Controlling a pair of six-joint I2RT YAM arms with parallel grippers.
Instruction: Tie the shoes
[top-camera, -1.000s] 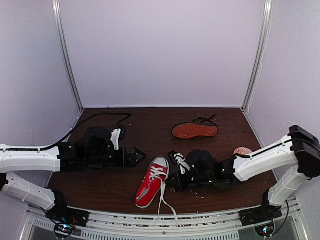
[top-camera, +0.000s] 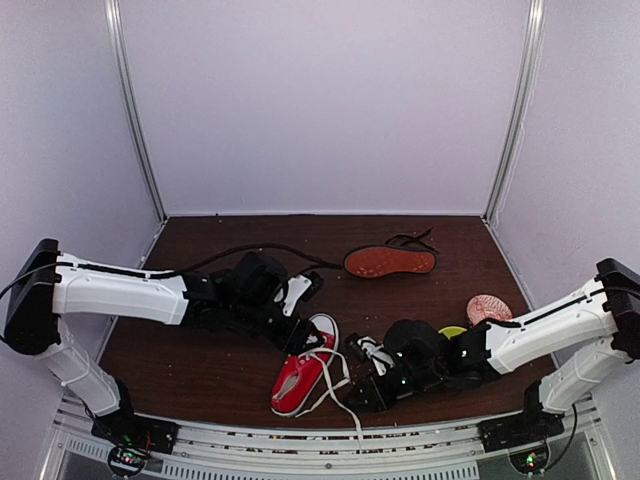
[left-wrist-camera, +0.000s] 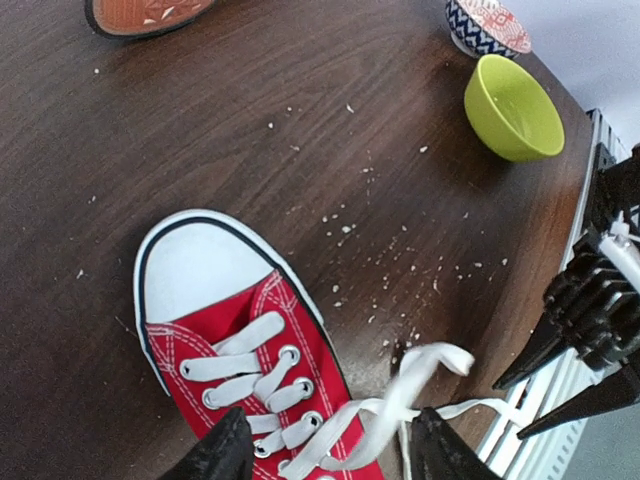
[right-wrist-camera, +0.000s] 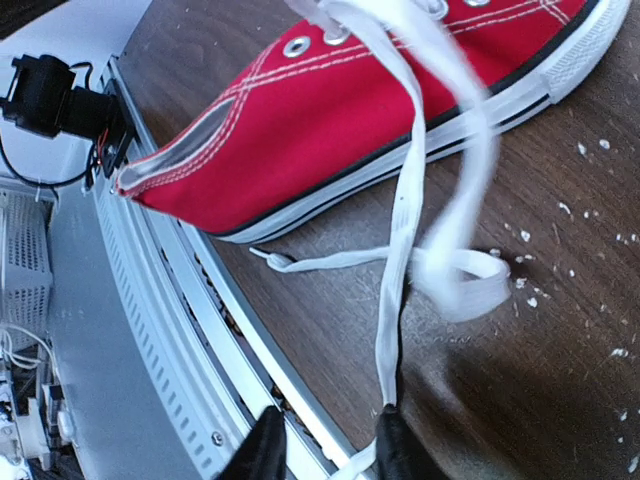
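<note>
The red shoe lies sole down on the table, white toe away from the front edge. Over its laced eyelets my left gripper stands open; loose white lace passes through the gap, gripped by neither finger. My right gripper is beside the shoe on the right. Its two fingers are apart, with a lace end running between them, not visibly pinched. Another lace length hangs blurred near the shoe's side, a loop low over the table.
A second shoe lies sole up at the back. A green bowl and a patterned bowl stand at the right. Metal rails border the table's front edge. The back left of the table is clear.
My left arm has swung right, bringing its gripper over the shoe. The right gripper came nearer the front edge. The laces have shifted, with a loop now right of the shoe.
</note>
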